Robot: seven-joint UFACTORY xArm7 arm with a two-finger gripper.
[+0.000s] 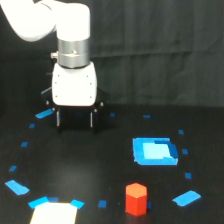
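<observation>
My white gripper (75, 121) hangs over the back left of the dark table, pointing down. Its dark fingers stand wide apart, with nothing visible between them. A red block (136, 199) with a hexagonal outline is near the front, to the right of the gripper and closer to the camera. Farther back on the right lies a blue-bordered patch (138, 151) with a pale blue and white middle. At the bottom edge, left of the red block, is a cream-white piece (54, 214), partly cut off by the frame.
Small blue tape marks dot the dark surface, with larger light-blue strips (186, 198) at the front right and (16, 187) left. The middle of the table is bare. A dark curtain (160, 55) hangs behind.
</observation>
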